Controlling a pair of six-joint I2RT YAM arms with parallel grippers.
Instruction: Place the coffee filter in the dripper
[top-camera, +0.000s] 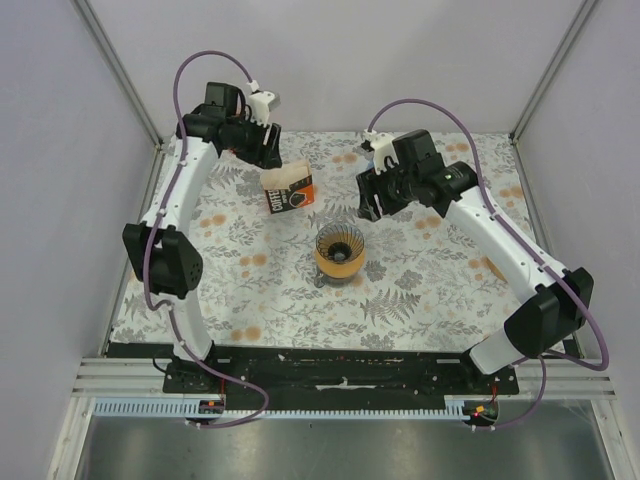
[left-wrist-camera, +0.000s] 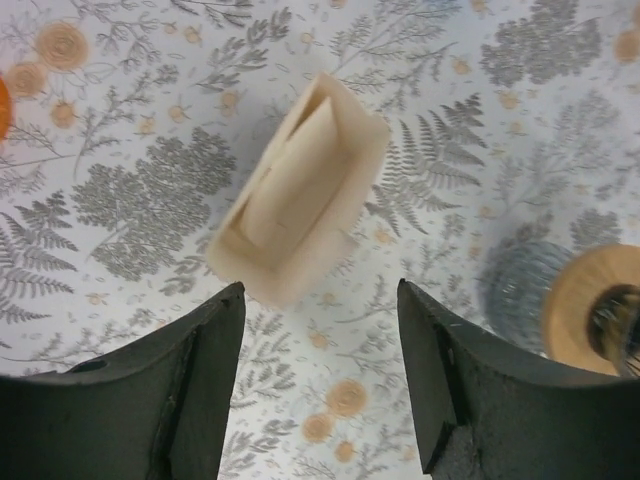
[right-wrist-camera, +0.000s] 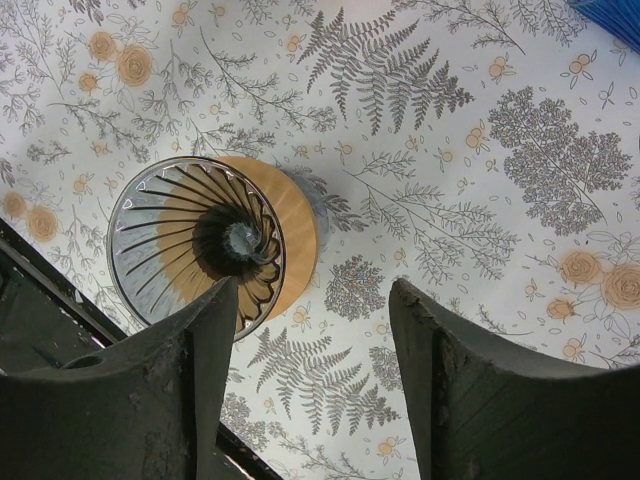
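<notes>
The dripper (top-camera: 340, 258), a ribbed clear cone on a tan band, stands mid-table; its ribbed inside shows in the right wrist view (right-wrist-camera: 180, 240). No filter can be clearly made out inside it. The filter packet (top-camera: 288, 190), dark with lettering and an open top, stands behind it to the left; it appears as a cream open box (left-wrist-camera: 295, 195) in the left wrist view. My left gripper (top-camera: 264, 150) is above the packet's back left, fingers apart, empty. My right gripper (top-camera: 376, 195) hangs open and empty, right of and behind the dripper.
A blue item (right-wrist-camera: 610, 18) lies at the back right, mostly hidden in the top view. An orange object (left-wrist-camera: 3, 100) sits at the back left. The right side of the table is largely clear.
</notes>
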